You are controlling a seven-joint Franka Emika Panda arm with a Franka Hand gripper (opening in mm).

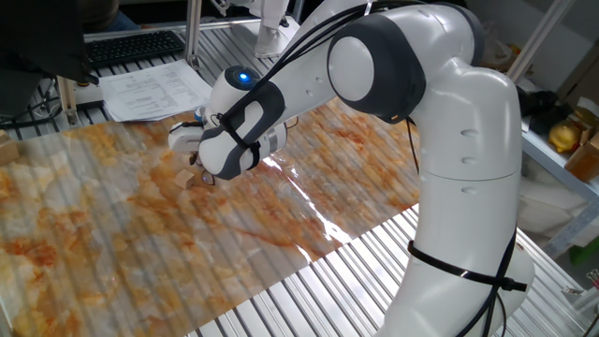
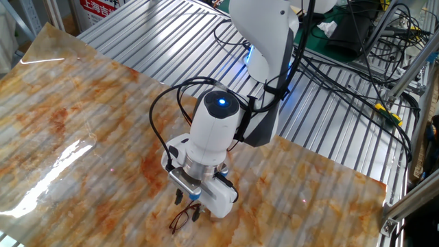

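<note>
In exterior view 2 my gripper (image 2: 187,206) points down over the marbled board, its two dark fingers (image 2: 179,197) standing apart. Thin dark-framed glasses (image 2: 180,219) lie on the board right by the fingertips, partly overlapped by the gripper; whether they touch a finger cannot be told. A small light-brown block (image 1: 184,178) rests on the board close to the gripper in exterior view 1. That block does not show in the other view. From exterior view 1 the wrist hides most of the fingers.
The marbled board (image 1: 103,253) is largely bare around the gripper. Papers (image 1: 154,91) and a black keyboard (image 1: 134,47) lie beyond its far edge. Another brown block (image 1: 7,148) sits at the left edge. Cables (image 2: 343,103) run over the slatted table behind the arm.
</note>
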